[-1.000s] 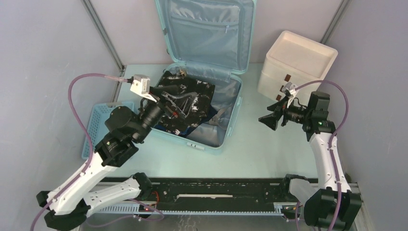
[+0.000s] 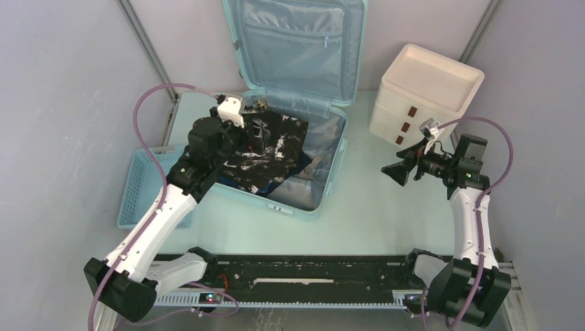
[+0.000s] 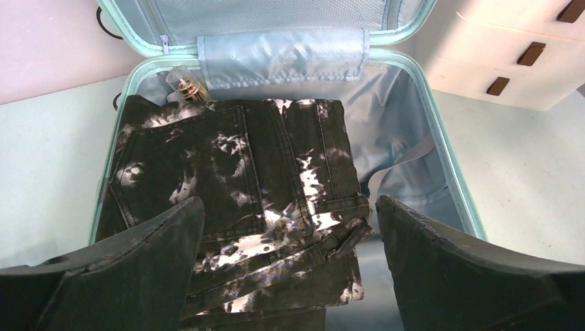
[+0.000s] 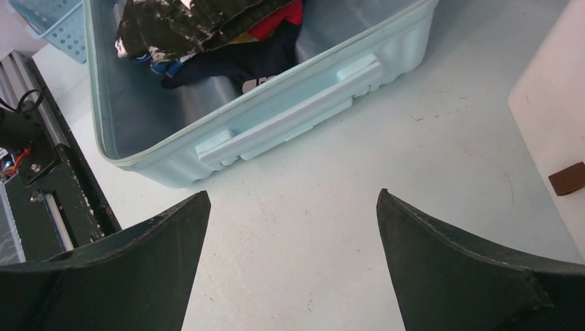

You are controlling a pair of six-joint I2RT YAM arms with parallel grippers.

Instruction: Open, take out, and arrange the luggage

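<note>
The light-blue suitcase (image 2: 333, 165) lies open, lid (image 2: 293, 48) raised at the back. Folded black-and-white mottled clothing (image 3: 227, 172) fills much of its left part, with a small clear bottle with a gold part (image 3: 187, 86) behind it. In the right wrist view, red and navy fabric (image 4: 241, 65) shows beneath the clothing. My left gripper (image 2: 252, 138) hangs over the clothing, open, its fingers apart with nothing between them. My right gripper (image 2: 403, 165) stands open above the bare table right of the suitcase, empty.
A blue plastic basket (image 2: 130, 200) sits at the left, partly under my left arm. Stacked white boxes (image 2: 424, 83) with brown tabs stand at the back right. The table's front and right part (image 2: 372, 221) is clear.
My left arm has swung rightward and back, bringing its gripper upright over the clothing. My right arm has shifted slightly right, toward the table's edge.
</note>
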